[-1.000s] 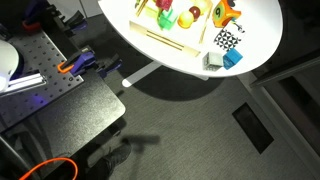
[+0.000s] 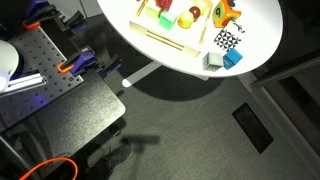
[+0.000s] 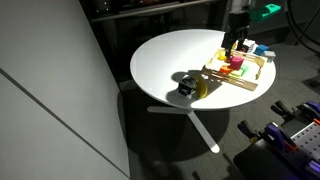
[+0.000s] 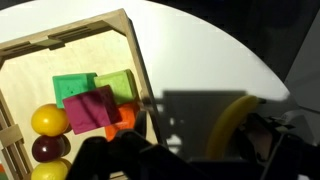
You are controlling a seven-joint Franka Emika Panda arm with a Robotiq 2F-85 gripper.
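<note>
My gripper is open at the bottom of the wrist view, its dark fingers spread apart. In the gap between them shows a yellow banana (image 4: pixel 229 125) on the white table, lower down and apart from them as far as I can tell. In exterior view 2, the gripper (image 3: pixel 231 46) hangs above the table by the shallow wooden tray (image 3: pixel 246 86). The banana (image 3: pixel 202 89) lies near the front edge, beside a dark object (image 3: pixel 186 84). Inside the tray are a dark red block (image 4: pixel 91 109), a green block (image 4: pixel 72 86) and an orange fruit (image 4: pixel 49 120).
An orange toy (image 2: pixel 226 13), a checkered piece (image 2: pixel 226 39), a grey block (image 2: pixel 213 61) and a blue block (image 2: pixel 233 57) sit on the table right of the tray in exterior view 1. In exterior view 2, the white table's left half (image 3: pixel 155 65) is bare except for the banana and a dark object.
</note>
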